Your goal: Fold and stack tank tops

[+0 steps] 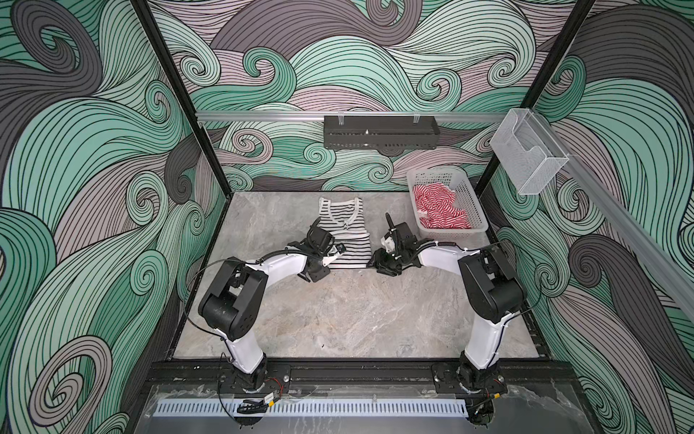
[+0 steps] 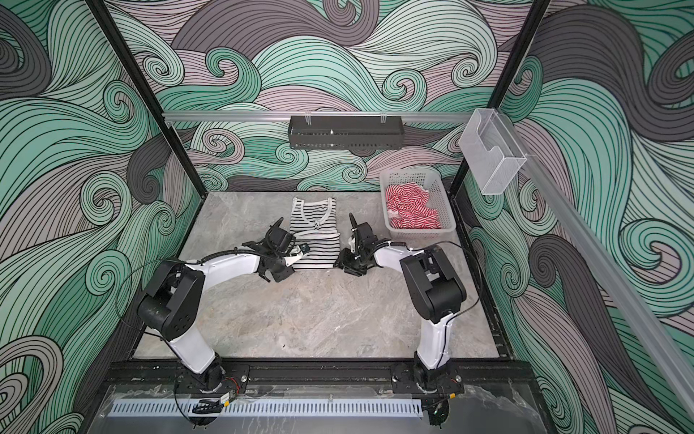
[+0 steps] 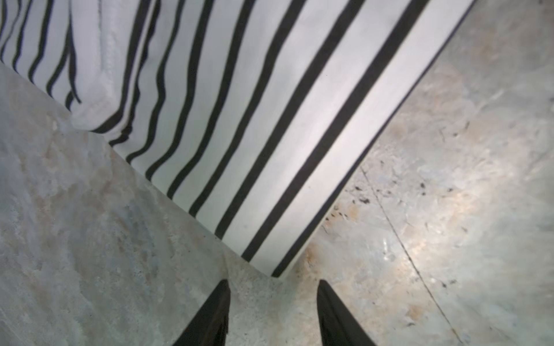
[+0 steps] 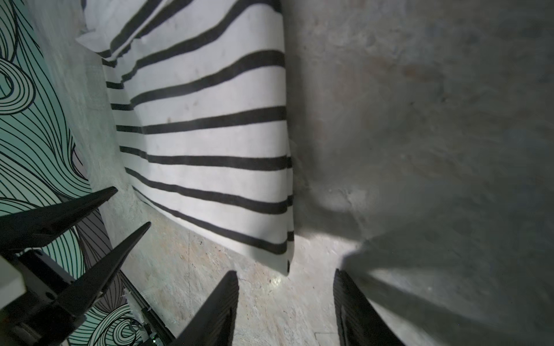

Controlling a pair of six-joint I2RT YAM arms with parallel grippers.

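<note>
A black-and-white striped tank top (image 1: pixel 351 251) lies folded lengthwise on the grey table, neckline toward the back. In the left wrist view, a bottom corner of the top (image 3: pixel 277 230) sits just ahead of my left gripper, whose fingers are apart and empty. In the right wrist view, my right gripper stands open just short of the other bottom corner (image 4: pixel 265 242), with nothing between its fingers. In both top views the two grippers flank the lower part of the top.
A white basket (image 1: pixel 470 209) at the back right holds red-and-white striped garments (image 1: pixel 437 206). The front of the table (image 1: pixel 347 318) is bare, as is its far left.
</note>
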